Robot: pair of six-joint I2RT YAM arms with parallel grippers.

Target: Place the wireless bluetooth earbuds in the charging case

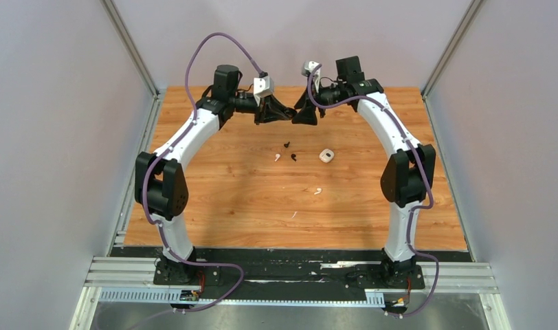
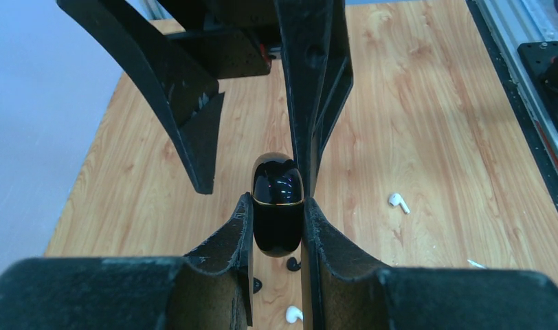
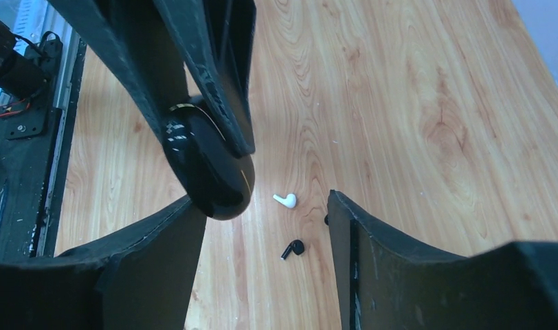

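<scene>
In mid-air at top centre, my left gripper (image 1: 283,113) is shut on a glossy black charging case (image 2: 277,220), held upright. My right gripper (image 1: 305,111) stands open beside the case, its fingers spread on either side of it in the left wrist view. Below on the table lie black earbuds (image 1: 293,157) (image 3: 297,247) and white earbuds (image 1: 277,157) (image 3: 288,200). Another white earbud (image 1: 318,190) lies nearer the front.
A white square case (image 1: 326,155) rests right of the earbuds. The wooden table (image 1: 228,206) is otherwise mostly clear, apart from a thin white piece (image 1: 294,214) near the front.
</scene>
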